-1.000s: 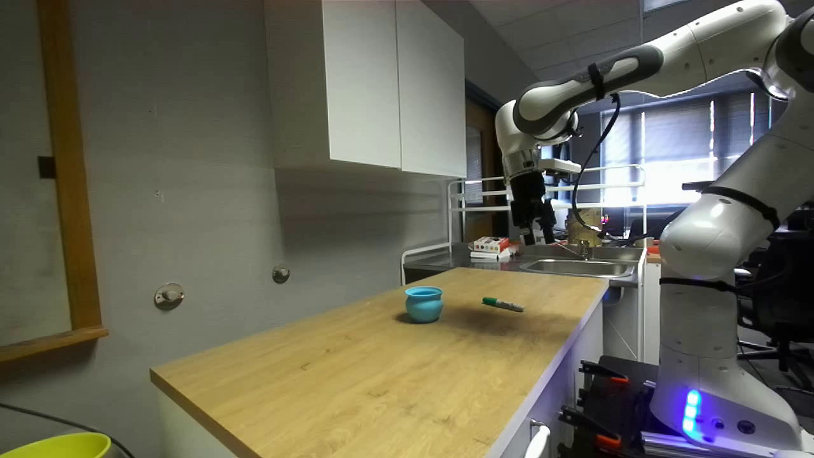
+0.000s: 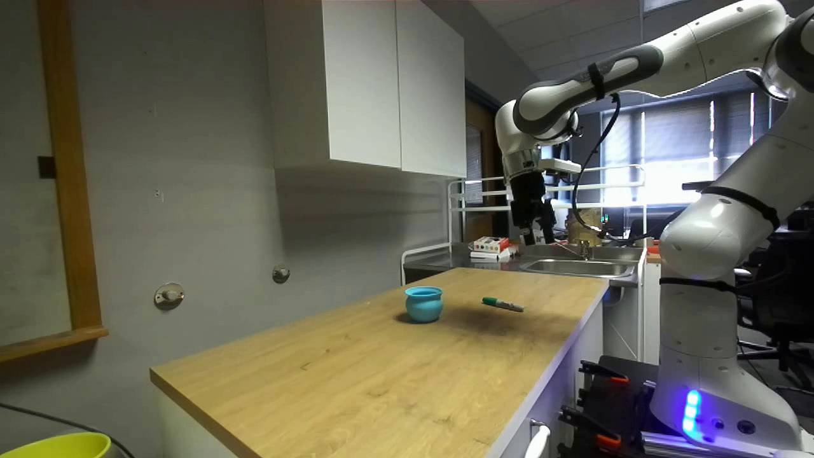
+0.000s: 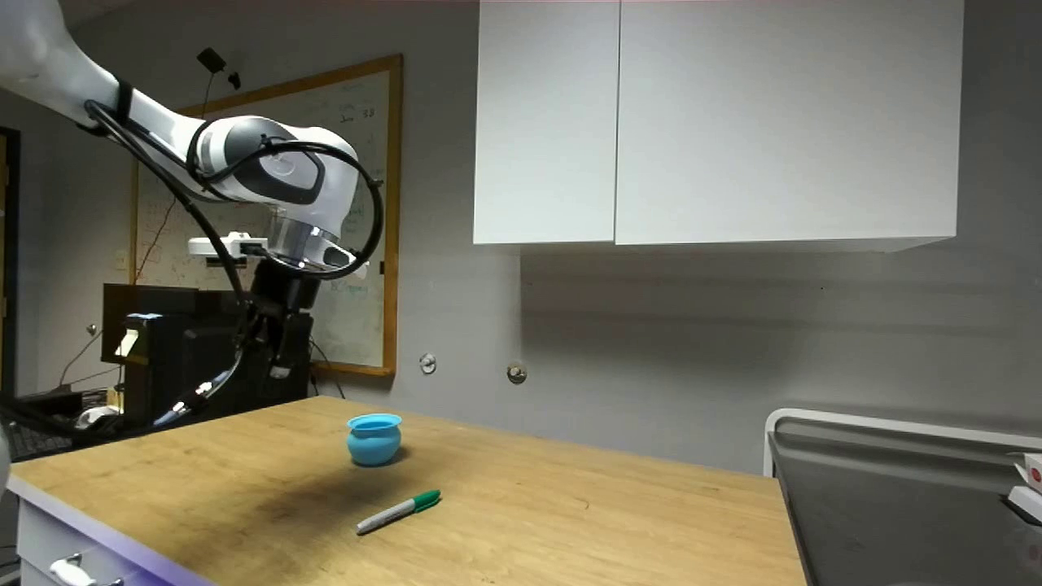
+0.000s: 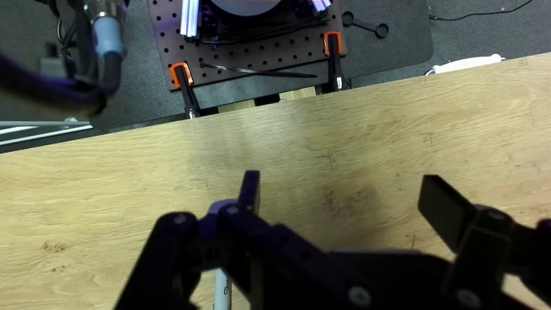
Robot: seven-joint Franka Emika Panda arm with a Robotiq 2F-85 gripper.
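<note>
A small turquoise pot [image 2: 423,305] stands upright on the wooden counter [image 2: 343,366]; in the second exterior view the pot [image 3: 374,440] is toward the far side. A marker [image 3: 398,512] with a green cap and grey body lies flat on the counter, apart from the pot. In the wrist view only part of the marker [image 4: 222,292] shows, behind the gripper's body. My gripper hangs well above the counter, pointing down, its fingers spread wide with bare tabletop visible between them. The pot is out of sight in the wrist view.
White cabinets [image 2: 393,91] hang on the wall above the counter. A sink [image 2: 580,267] and small boxes [image 2: 489,245] lie beyond the counter's far end. The near half of the counter is clear. A yellow-green container [image 2: 61,445] sits at lower left.
</note>
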